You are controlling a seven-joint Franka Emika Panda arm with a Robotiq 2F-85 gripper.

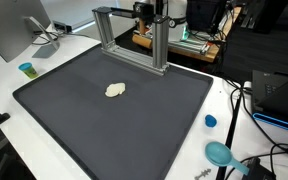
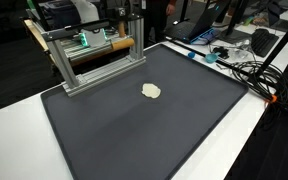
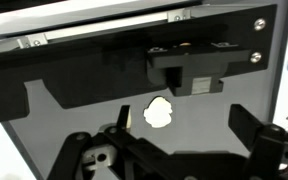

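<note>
In the wrist view my gripper stands open, its dark fingers wide apart with nothing seen held between them. Beyond them a pale, roughly round flat piece lies on the grey mat. The same cream piece shows in exterior view 1, toward the back of the mat, and in exterior view 2 the piece lies in front of the metal rack. Across the wrist view runs a black bar with a black block on it. The gripper's fingers cannot be made out clearly in the exterior views.
A silver rack stands at the mat's edge, with an orange cylinder behind it. A green cup sits back left; a blue cup and a teal ladle-like item lie right. Most of the grey mat is clear.
</note>
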